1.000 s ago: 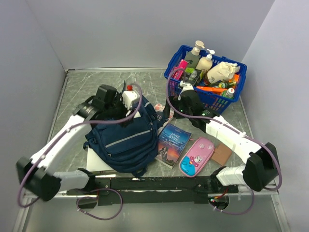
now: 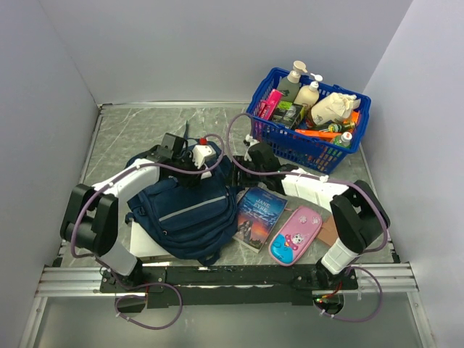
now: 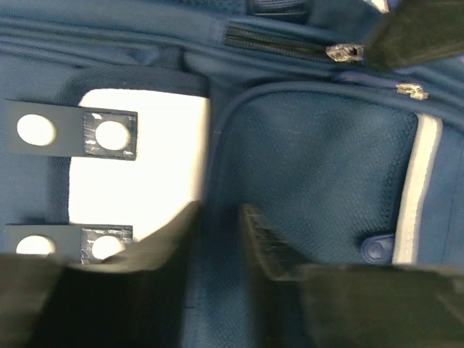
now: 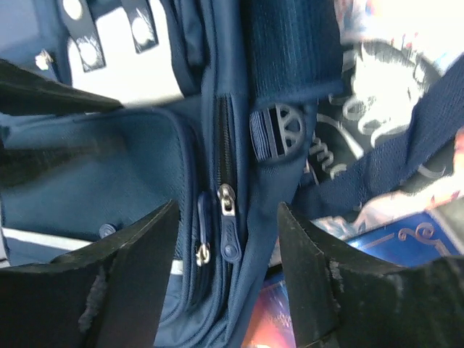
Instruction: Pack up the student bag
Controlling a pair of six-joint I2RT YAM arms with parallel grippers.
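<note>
The dark blue student bag lies flat on the left of the table. Over its upper part hovers my left gripper, part open; only bag fabric shows below the gap. At the bag's right side is my right gripper, also part open, its fingers on either side of a zipper pull on the bag's edge. Whether they touch the fabric I cannot tell. A Jane Eyre book lies just right of the bag. Beside it is a pink and blue pencil case.
A blue basket full of bottles and boxes stands at the back right. A white flat item sticks out from under the bag's lower left. Some brown thing lies right of the pencil case. Table at the back left is bare.
My right gripper has moved left and down to the bag's right edge. The left arm has drawn lower and its gripper stays over the bag's upper part. Bag, book and pencil case look unmoved.
</note>
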